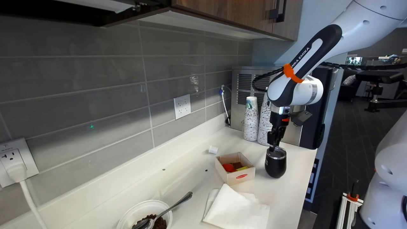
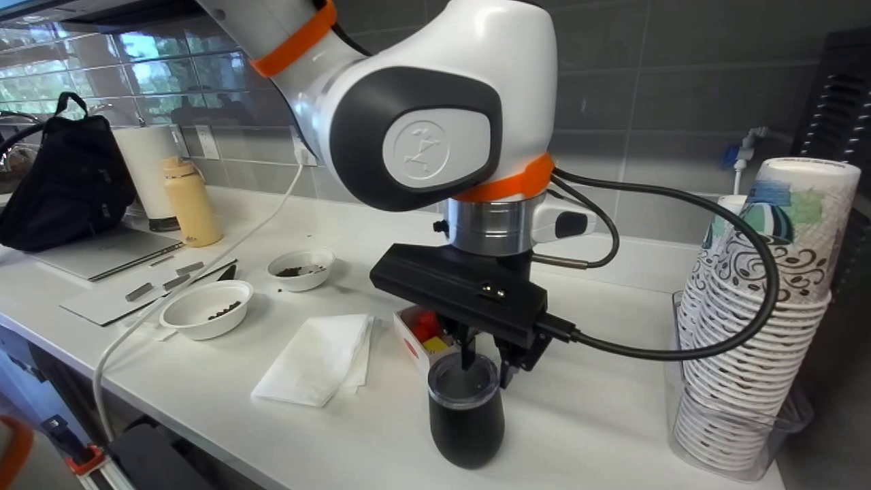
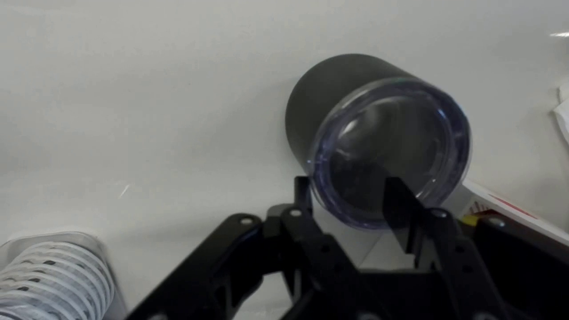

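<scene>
A black tumbler [image 2: 466, 429] with a clear lid [image 3: 397, 144] stands on the counter. My gripper is over its near rim, pointing down and part open. In the wrist view one finger [image 3: 302, 192] is outside the rim, while the other finger [image 3: 398, 205] overlaps the lid's opening. The rim lies between them, with gaps showing, so nothing looks clamped. In the first exterior view the gripper [image 1: 272, 148] hides part of the tumbler's top edge. How deep the inner finger reaches is hard to tell.
Close beside the tumbler sits a small open box [image 1: 240, 176] with red and yellow items. White napkins [image 1: 236, 208] lie in front of it. Stacked paper cups [image 2: 755, 327] stand on the other side. Bowls [image 2: 208, 310] are farther off. Clear counter separates the tumbler from the cups.
</scene>
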